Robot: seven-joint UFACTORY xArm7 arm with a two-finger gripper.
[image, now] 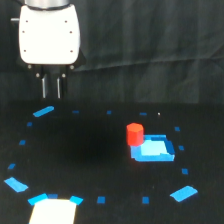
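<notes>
High at the left hangs my gripper (51, 96), pointing down. Its two thin fingers (44, 88) stand apart with nothing between them, so it is open. A red, hexagonal-looking block (134, 135) sits right of centre, well below and to the right of the gripper. It overlaps the back left corner of a blue-edged square (168, 157) with a white middle. Whether the block rests on that edge or just behind it, I cannot tell.
The dark table carries several small blue tape marks. Larger blue strips lie at the back left (43, 111), front left (15, 184) and front right (184, 193). A pale square (53, 213) is cut off at the bottom edge. The table's middle left is clear.
</notes>
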